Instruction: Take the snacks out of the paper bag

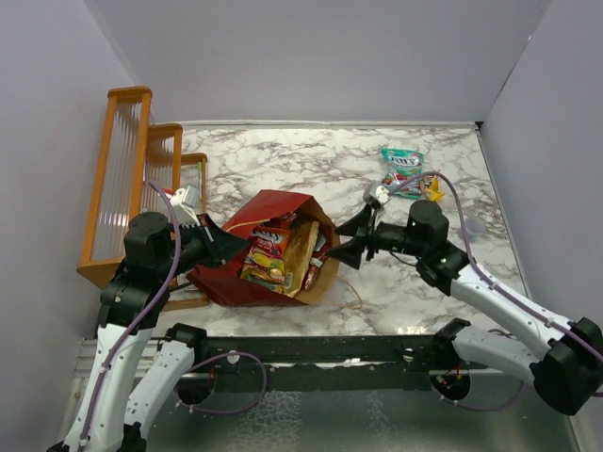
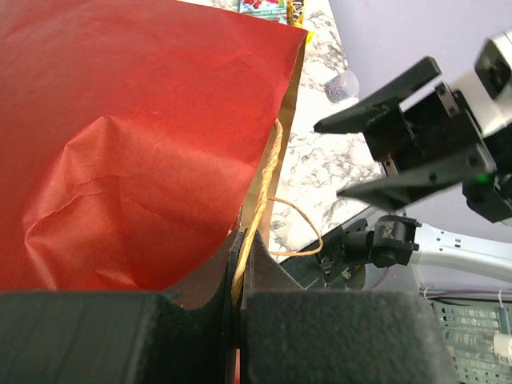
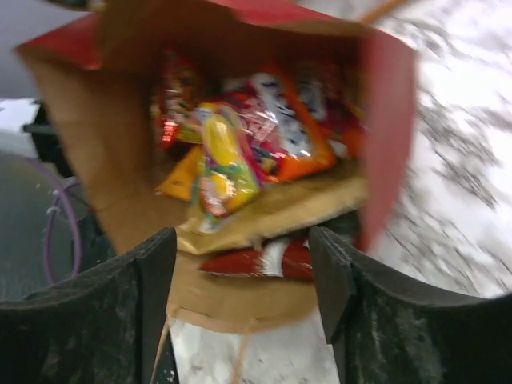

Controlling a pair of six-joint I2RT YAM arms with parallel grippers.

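Note:
The red paper bag (image 1: 247,218) lies on its side, its mouth facing right. Pinched between my left gripper's fingers is the bag's twisted cord handle (image 2: 267,172); the left gripper (image 1: 240,247) is shut. Just outside the mouth, my right gripper (image 1: 341,242) has its fingers apart and nothing between them. Inside the bag show a red-and-yellow snack packet (image 1: 268,254), a gold packet (image 1: 300,259) and a dark red packet (image 3: 260,262), the last lying nearest the right fingers. Other packets further in are partly hidden. The right wrist view is blurred.
A teal snack bag (image 1: 402,168) and a small yellow packet (image 1: 434,189) lie at the back right. A clear plastic cup (image 2: 342,86) is near the right wall. Wooden shelves (image 1: 141,169) stand at left. The marble table is clear behind the bag.

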